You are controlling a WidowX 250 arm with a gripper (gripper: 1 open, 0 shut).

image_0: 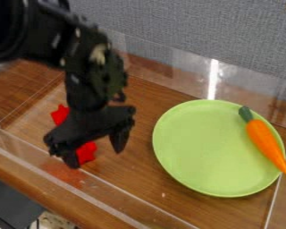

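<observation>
My black gripper [92,134] hangs low at the left, open, its dark fingers over a red block [85,152] that shows at both ends around it. The middle of the block is hidden behind the gripper. On the right lies a green plate [199,152], with an orange carrot [264,141] across its right edge, the green top pointing to the back.
The wooden table [146,206] has bare room in front of and behind the plate's left side. A clear low wall runs along the back and near edges, with a grey textured wall behind.
</observation>
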